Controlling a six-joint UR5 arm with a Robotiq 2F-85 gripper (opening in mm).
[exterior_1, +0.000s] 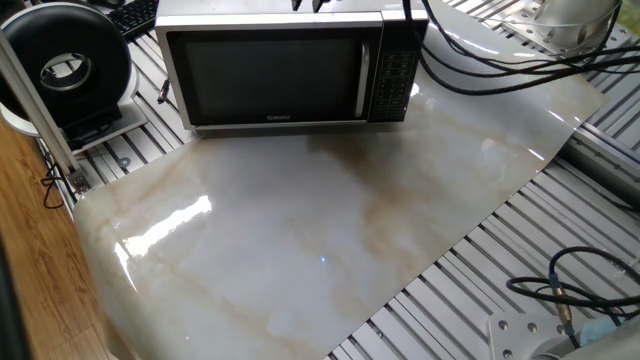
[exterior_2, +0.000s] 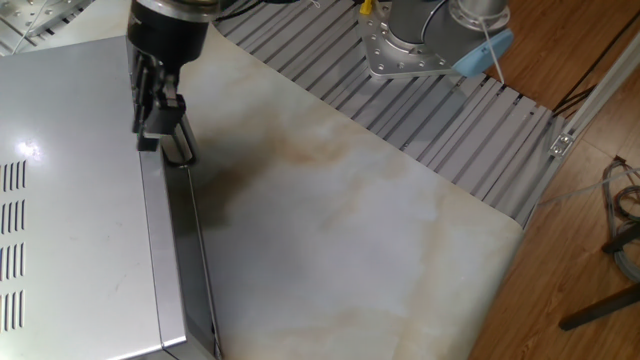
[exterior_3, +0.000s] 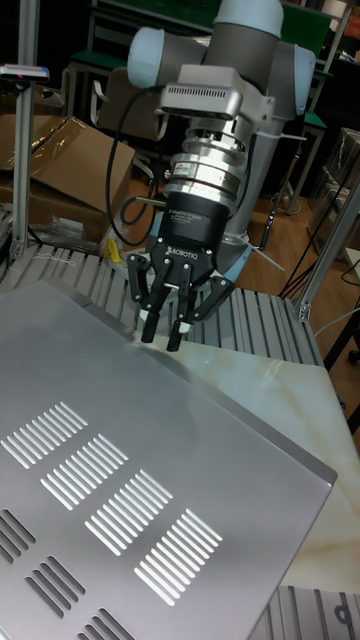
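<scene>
A silver microwave (exterior_1: 285, 75) with a dark door (exterior_1: 270, 75) stands at the back of the marbled board. Its door is closed, and the upright handle (exterior_1: 363, 78) is on the right beside the keypad. My gripper (exterior_3: 164, 337) points down over the microwave's top, near its front edge in exterior view 3. Its two black fingers (exterior_3: 151, 324) are a little apart, with nothing seen between them. Only the tips of the gripper (exterior_1: 308, 4) reach into exterior view 1, at the top edge. From exterior view 2, the gripper (exterior_2: 156, 135) overlaps the handle side of the microwave.
The marbled board (exterior_1: 270, 230) in front of the microwave is bare. Black cables (exterior_1: 510, 68) hang across the upper right. A round black device (exterior_1: 66, 70) stands to the left. More cable (exterior_1: 575, 290) lies at the lower right on the slatted metal table (exterior_1: 470, 270).
</scene>
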